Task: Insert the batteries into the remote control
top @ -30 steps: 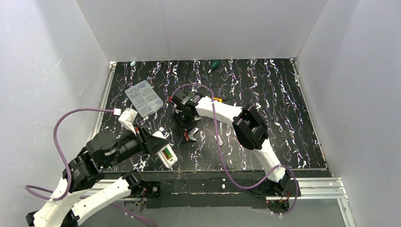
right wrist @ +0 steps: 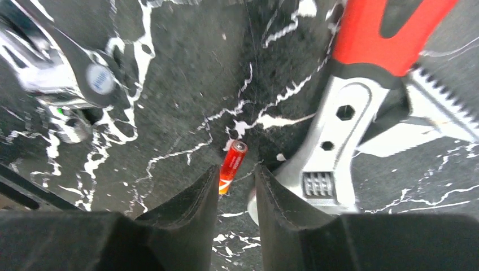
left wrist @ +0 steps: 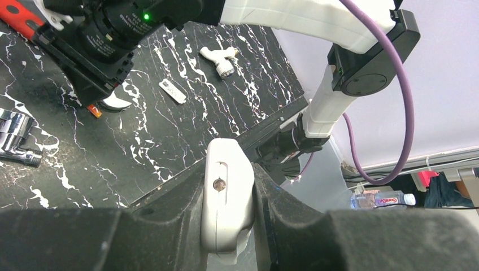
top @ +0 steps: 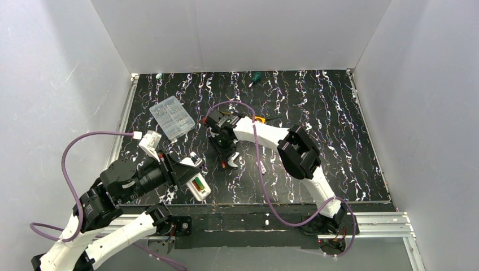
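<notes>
The white remote control [top: 203, 193] juts out from my left gripper, which is shut on it above the table's front edge. In the top view, a green and a reddish strip show in its compartment. An orange-red battery [right wrist: 231, 164] lies on the marble table in the right wrist view. My right gripper is partly open, with the battery in line with the gap between its fingertips and near the left one. Whether the fingers touch the battery, I cannot tell.
Right beside the battery lies a wrench [right wrist: 333, 141] with a red handle. A metal fitting [left wrist: 16, 135], a small white piece [left wrist: 172, 91] and a pipe tee [left wrist: 220, 59] rest on the table. A clear plastic box [top: 172, 117] sits at the back left.
My right gripper's fingers have shifted very slightly around the orange-red battery. The left arm and the remote have hardly moved.
</notes>
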